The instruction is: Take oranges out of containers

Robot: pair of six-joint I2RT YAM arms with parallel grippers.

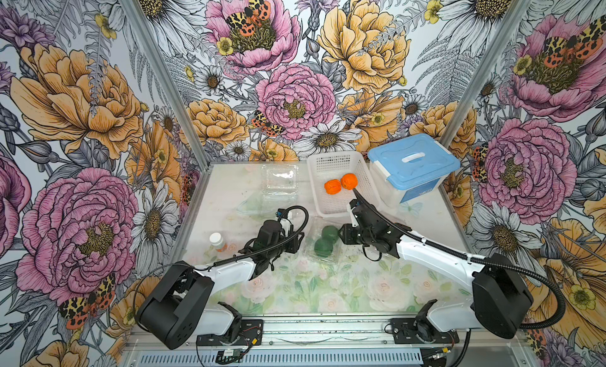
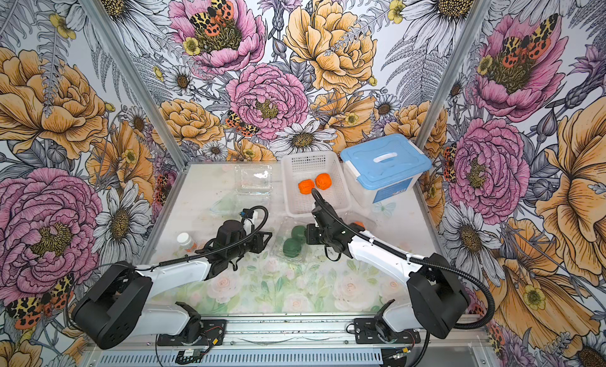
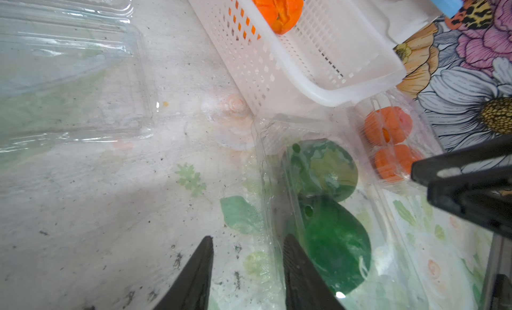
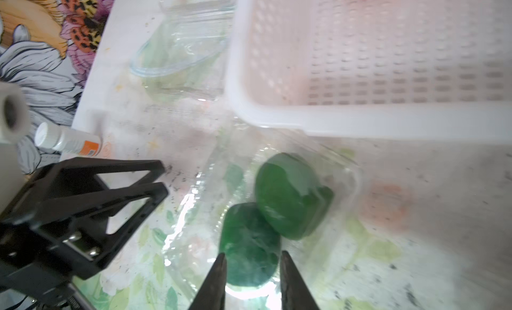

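Two oranges (image 1: 341,183) sit in the white perforated basket (image 1: 313,189). Beyond the green items in the left wrist view, a second clear container (image 3: 421,129) holds two more oranges (image 3: 388,124), partly behind plastic; the right arm largely hides it from above. Two dark green rounded items (image 4: 293,195) lie in a clear container (image 4: 341,190) in front of the basket. My left gripper is at that container's left, fingers parted and nothing between them. On its right side my right gripper also stands open and empty, fingertips near the lower green item.
An empty clear container (image 1: 280,178) lies at the back left. A lidded box with a blue top (image 1: 413,158) stands right of the basket. The small white bottle (image 1: 216,240) is near the left arm. The table's front strip is clear.
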